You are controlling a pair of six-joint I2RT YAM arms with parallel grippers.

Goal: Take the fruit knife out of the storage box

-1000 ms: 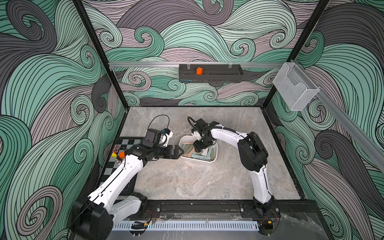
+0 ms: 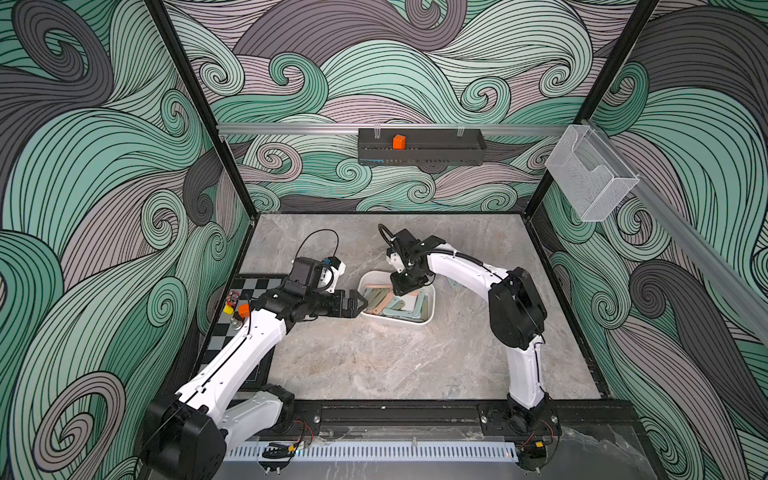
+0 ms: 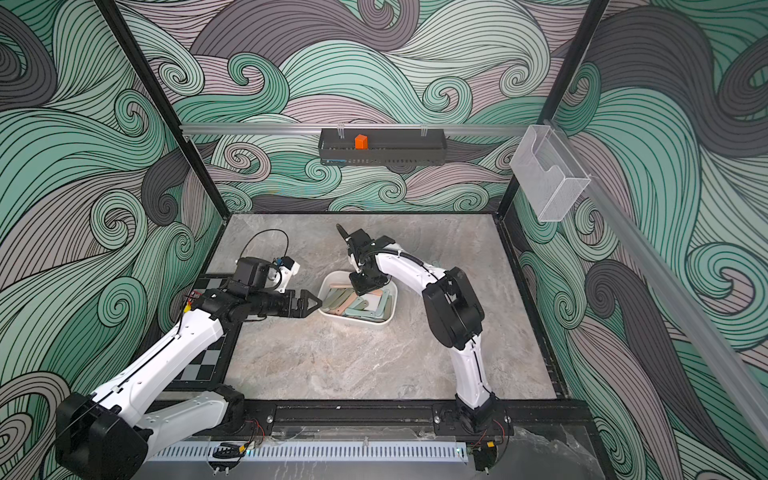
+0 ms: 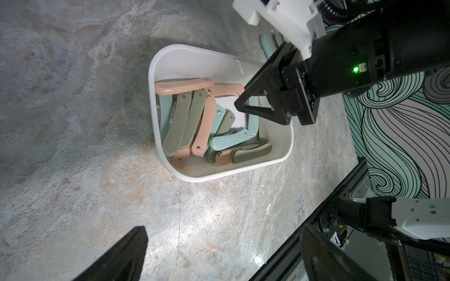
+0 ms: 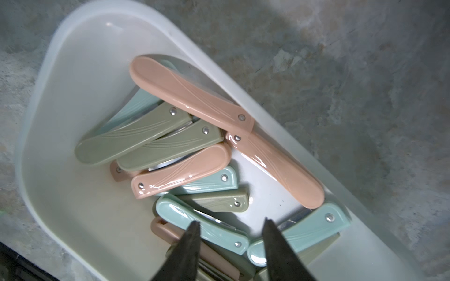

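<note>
A white storage box (image 4: 164, 161) stands on the grey table, holding several folded fruit knives in pink, teal and olive. In the right wrist view, a pink knife (image 5: 279, 171) lies along the wall, and a teal knife (image 5: 201, 223) lies near the fingertips. Over the box, my right gripper points down with a gap between its fingers; nothing shows held there. The left wrist view shows my right gripper's dark fingers (image 4: 262, 91) above the box's right half. My left gripper is open, left of the box, with only bare table between its fingers.
Teal and olive knives (image 4: 267, 46) lie on the table outside the box, partly hidden behind the right gripper. A checkered board (image 2: 214, 344) with small coloured items is at the left edge. The table in front of the box is clear.
My right gripper has shifted slightly up and back within the top left view, and its elbow has moved to the right. The left arm and the box have stayed still.
</note>
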